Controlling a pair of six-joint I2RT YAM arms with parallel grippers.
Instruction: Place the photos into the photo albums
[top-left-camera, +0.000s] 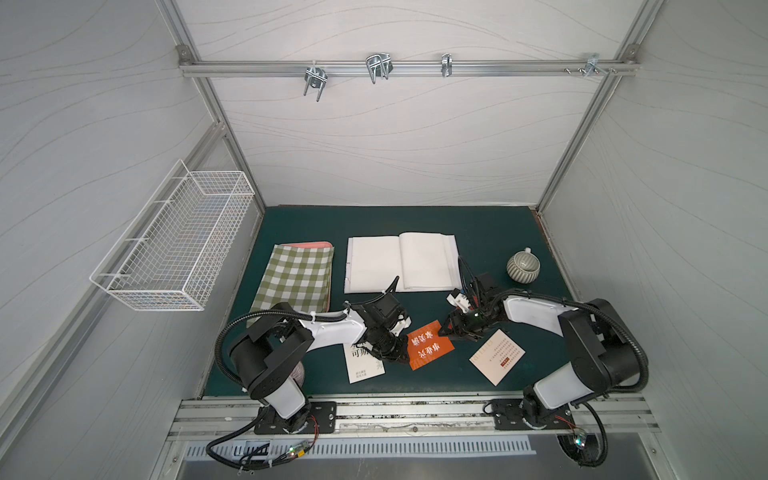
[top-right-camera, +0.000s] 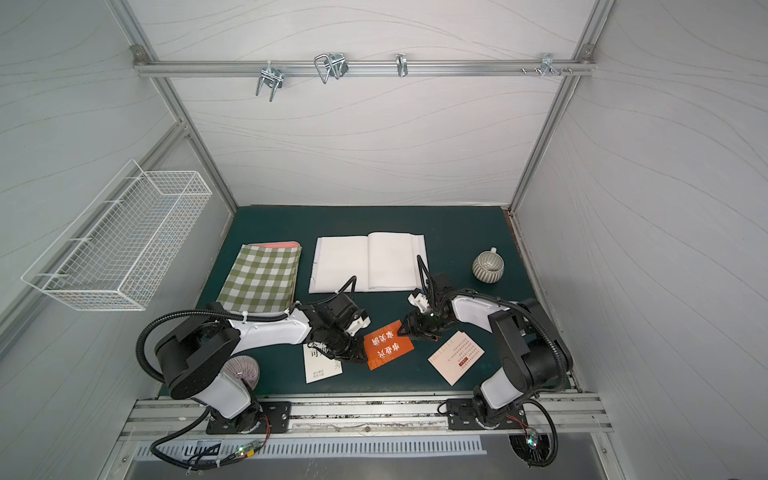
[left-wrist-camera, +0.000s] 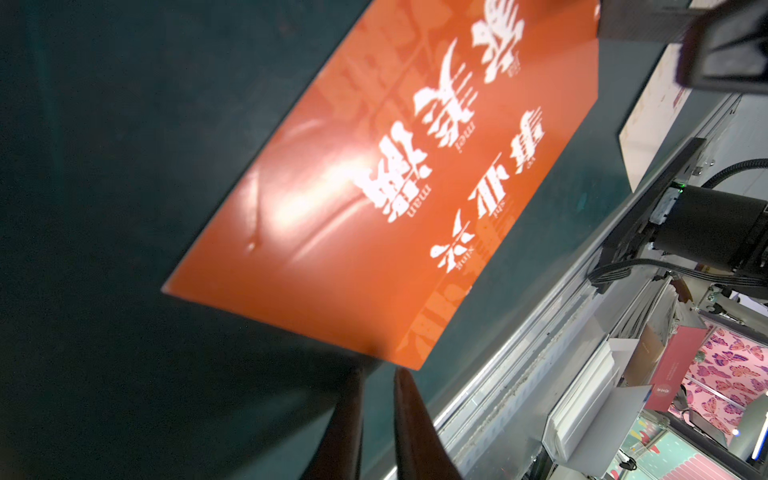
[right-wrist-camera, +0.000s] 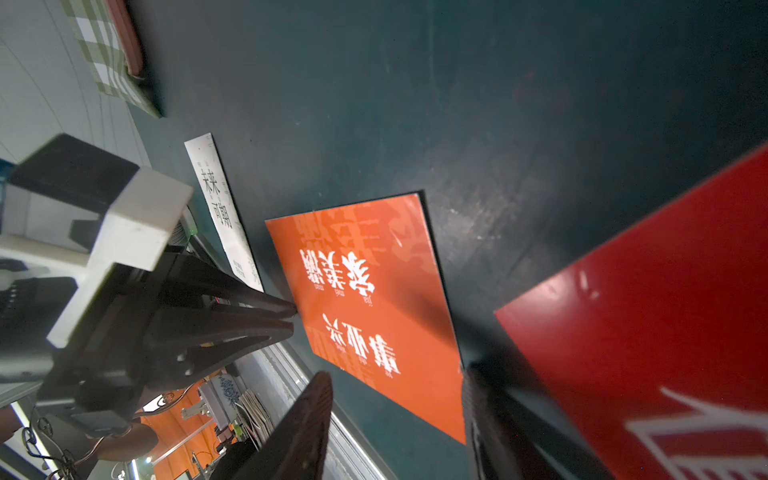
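Note:
An orange photo (top-left-camera: 429, 344) with white characters lies between my grippers in front of the open album (top-left-camera: 373, 264). My left gripper is shut at one short edge of it, with nothing visible held. My right gripper is part open, low at the photo's other end, one finger at its corner. A red photo (right-wrist-camera: 672, 296) lies beside it, mostly hidden under the arm in the top views. A white photo (top-left-camera: 364, 368) lies partly under the left arm; a cream photo (top-left-camera: 497, 357) lies at front right.
A green checked cloth (top-left-camera: 289, 277) over something pink lies at the left. A ribbed pot (top-left-camera: 523, 266) stands at the right. A wire basket (top-left-camera: 176, 240) hangs on the left wall. The back of the table has the open album on it.

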